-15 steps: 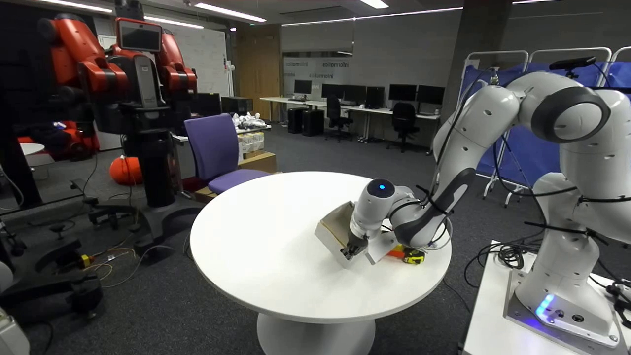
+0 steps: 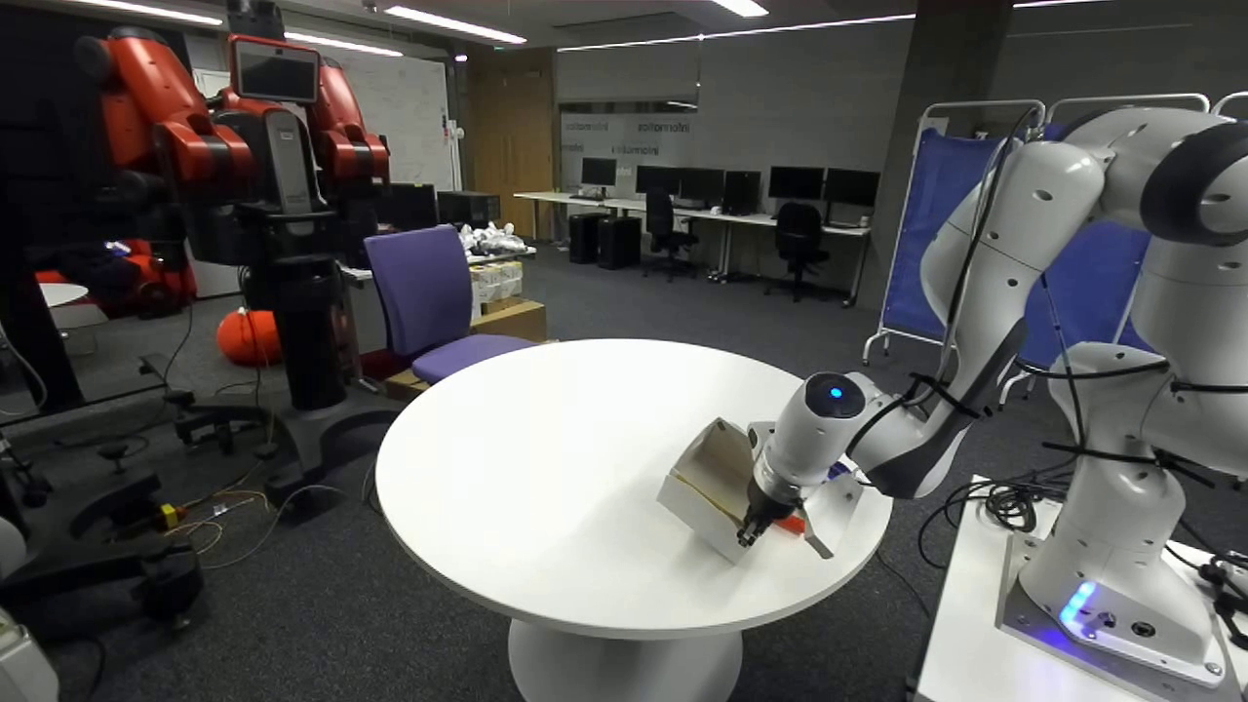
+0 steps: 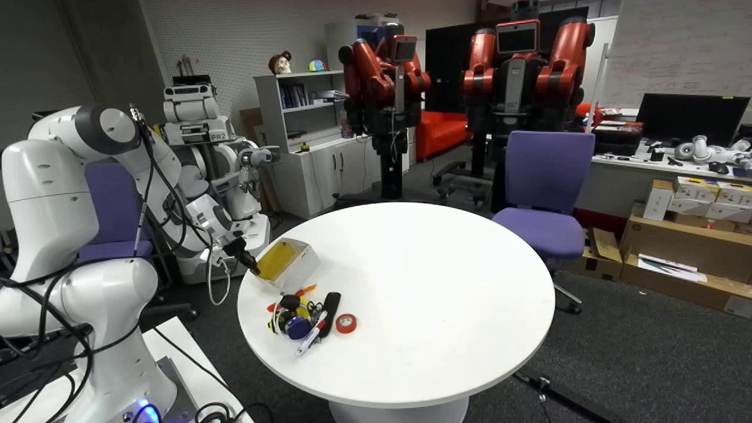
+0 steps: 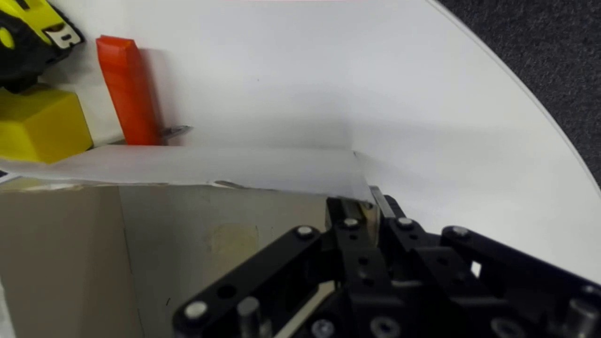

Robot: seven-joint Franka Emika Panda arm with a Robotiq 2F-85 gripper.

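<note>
A white box (image 2: pixel 709 496) with a tan inside is on the round white table (image 2: pixel 526 468), tilted, its open side toward my arm. My gripper is shut on the edge of the box wall, one finger inside and one outside, as the wrist view shows. In exterior view 2 the gripper (image 3: pixel 255 271) meets the box (image 3: pixel 300 267) near the table's left edge. Close beside the box lie an orange-red item (image 4: pixel 128 90), a yellow block (image 4: pixel 48 124) and a black-and-yellow tool (image 4: pixel 34 34).
A pile of small things, among them a purple round item (image 3: pixel 298 328), a black remote-like object (image 3: pixel 329 314) and a red tape roll (image 3: pixel 346 324), lies in front of the box. The table's middle and far side are bare. A purple chair (image 3: pixel 546 183) stands behind.
My gripper and the box have moved right in exterior view 1, toward the robot base and the small items. The arm now covers more of those items.
</note>
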